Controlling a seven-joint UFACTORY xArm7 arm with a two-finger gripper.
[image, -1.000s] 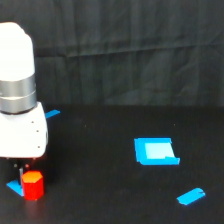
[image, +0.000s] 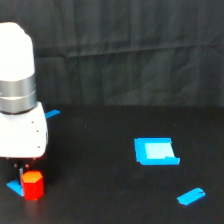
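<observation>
A small red block (image: 33, 189) with a brighter orange-red top is at the lower left of the camera view, low against the dark table. Just above and behind it comes down the white arm (image: 20, 135), with a grey band round it. Beneath the arm, my dark gripper (image: 25, 168) is small and blends into the black background. Its fingers are too dark to make out, so whether they touch the block or hold it does not show.
Blue tape frames a pale square (image: 158, 151) right of centre. Further blue strips lie at the lower right (image: 191, 196), beside the block (image: 14, 187) and behind the arm (image: 52, 114). Between block and square the black table is clear.
</observation>
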